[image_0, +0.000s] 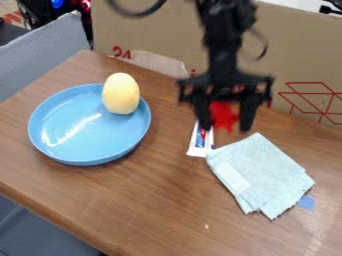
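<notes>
My black gripper (223, 105) is raised and blurred at the upper middle, over the back of the wooden table. A red object (225, 115) is at its fingers; whether it is held is too blurred to tell. A blue plate (78, 135) is on the left with a pale yellow egg-shaped object (120, 93) on its right part. A folded pale cloth (261, 175) lies on the right, beside a white strip with printing (199, 144).
A cardboard box (307, 70) stands along the back. The table (160, 210) is clear at the front. A grey surface (34, 55) lies beyond the left edge.
</notes>
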